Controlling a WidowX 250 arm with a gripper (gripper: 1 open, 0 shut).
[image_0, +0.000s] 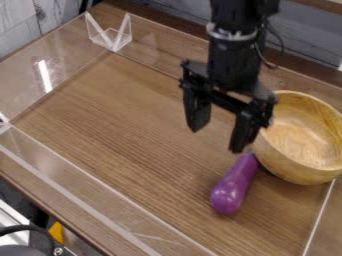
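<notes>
My gripper (225, 120) hangs open over the middle right of the wooden surface, its black fingers spread with nothing seen between them. A purple eggplant (233, 186) lies below it toward the front right. A wooden bowl (299, 160) sits to the right, just beside the gripper and partly behind it.
A small clear plastic corner piece stands at the back left. The middle and left of the wooden surface (107, 130) are clear. Raised edges run along the left and back.
</notes>
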